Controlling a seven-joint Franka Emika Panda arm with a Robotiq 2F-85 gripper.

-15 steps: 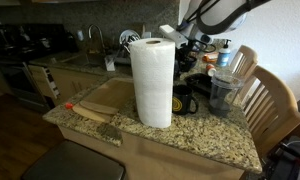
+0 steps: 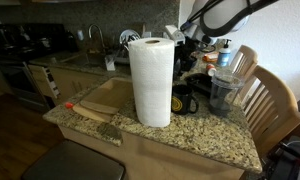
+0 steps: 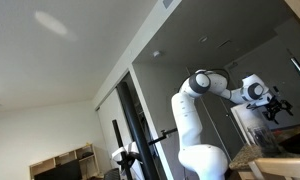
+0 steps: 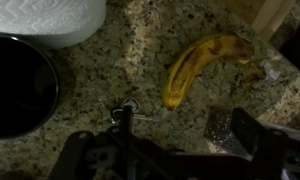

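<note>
In the wrist view my gripper is open, its two dark fingers wide apart and nothing held between them. A yellow banana with brown patches (image 4: pixel 202 62) lies on the speckled counter beyond the fingertips, untouched. Near the left finger is a small set of keys (image 4: pixel 128 106). Something silvery (image 4: pixel 222 126) shows beside the right finger; what it is, I cannot tell. In exterior view 1 the white arm (image 2: pixel 222 22) reaches in from the upper right over the counter, and the paper towel roll partly hides the area below the gripper.
A tall paper towel roll (image 2: pixel 152 85) stands near the counter's front, with a black mug (image 2: pixel 181 100) and a clear container (image 2: pixel 223 92) to its right. A wooden board (image 2: pixel 108 97) lies left. Wooden chairs (image 2: pixel 272 105) border the right side.
The arm's wrist has shifted slightly to the right over the last second in exterior view 1. The objects on the counter stay where they were.
</note>
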